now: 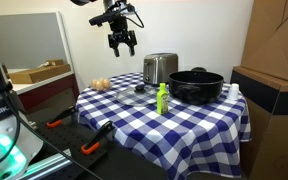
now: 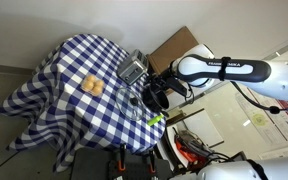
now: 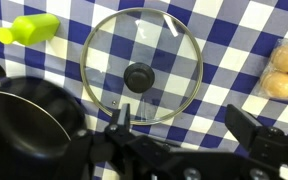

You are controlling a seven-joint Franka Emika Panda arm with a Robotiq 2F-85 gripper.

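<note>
High above the checkered table, my gripper (image 1: 123, 53) hangs open with nothing between its fingers. In the wrist view a round glass lid (image 3: 174, 85) with a black knob (image 3: 139, 77) lies flat below, in front of the gap between the open fingers. The black pot (image 1: 196, 87) stands without a lid on the table; the wrist view shows it at lower left. A green bottle (image 1: 162, 99) is upright near the lid. Eggs in a clear carton (image 3: 284, 75) sit at the right of the wrist view.
A silver toaster (image 1: 161, 68) stands behind the lid, beside the pot. There is a small white container (image 1: 233, 90) at the table's right side. Brown cardboard boxes (image 1: 276, 60) rise to the right. The table's front (image 1: 189, 135) is bare cloth.
</note>
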